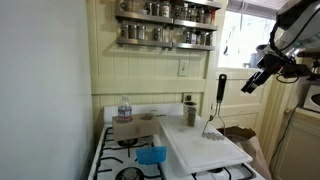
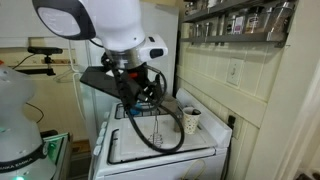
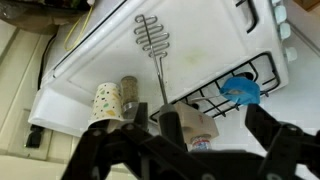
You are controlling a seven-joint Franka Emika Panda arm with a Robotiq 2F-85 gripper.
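A utensil with a wavy wire head, like a masher (image 1: 210, 126) stands upright on the white board (image 1: 205, 152), its long black handle (image 1: 221, 89) pointing up. My gripper (image 1: 254, 80) is in the air to the right of that handle in exterior view 1, apart from it. In the wrist view the fingers are wide open, with dark fingers (image 3: 265, 130) at either side. The black handle (image 3: 171, 124) appears between them from this angle, rising toward the camera. Nothing is held. In exterior view 2 the arm's white wrist covers part of the scene.
A blue object (image 1: 152, 155) lies on the stove grates (image 1: 125, 160), with a brown box (image 1: 136, 128) and clear bottle (image 1: 124, 108) behind. A speckled cup (image 3: 107, 100) and a grinder (image 3: 129, 90) stand at the board's back. Jar shelves (image 1: 165, 20) hang above.
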